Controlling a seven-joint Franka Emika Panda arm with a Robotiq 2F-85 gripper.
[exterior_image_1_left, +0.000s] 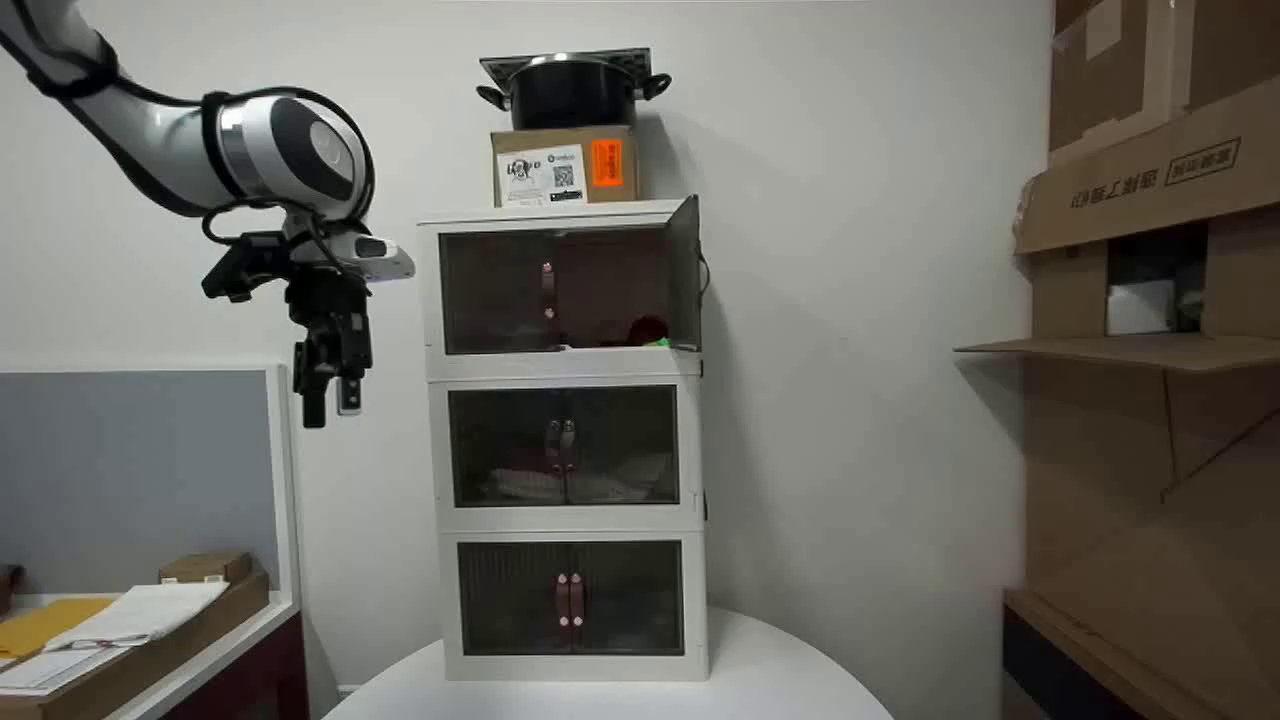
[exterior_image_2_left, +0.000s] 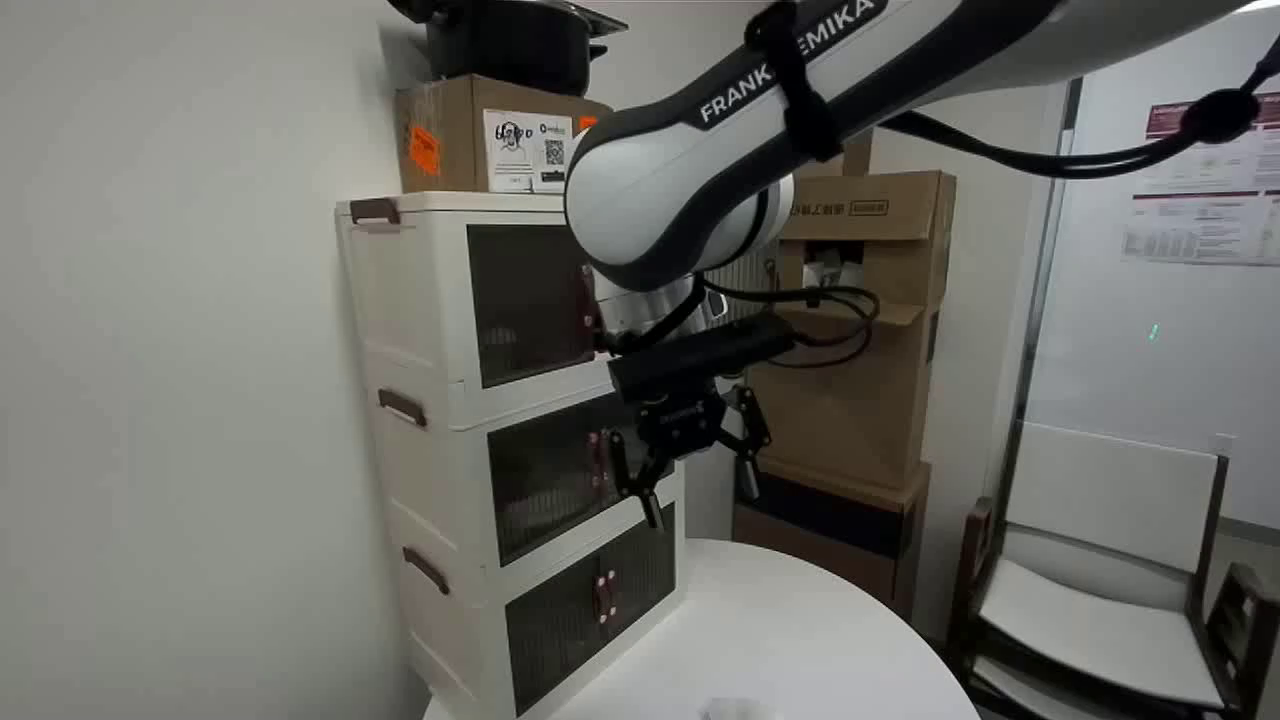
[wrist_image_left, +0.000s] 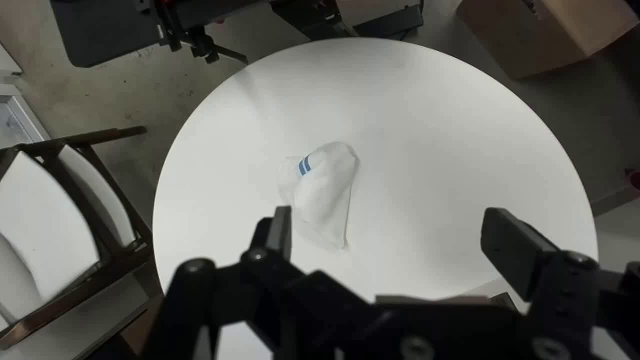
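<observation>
On the round white table lies a crumpled white cloth with two short blue stripes, seen whole in the wrist view. High above the table hangs my gripper, pointing down. Its fingers are spread wide with nothing between them, and in the wrist view the fingers stand well apart. A white three-tier cabinet rises from the table. The top tier's right door is swung outward, and something dark red and a bit of green show dimly inside. Closed doors cover the two lower tiers; pale cloth-like shapes show behind the middle ones.
A black pot rests on a cardboard box atop the cabinet. Large cartons stack at the right, and a white chair stands beside the table. Around the cloth, the tabletop is bare.
</observation>
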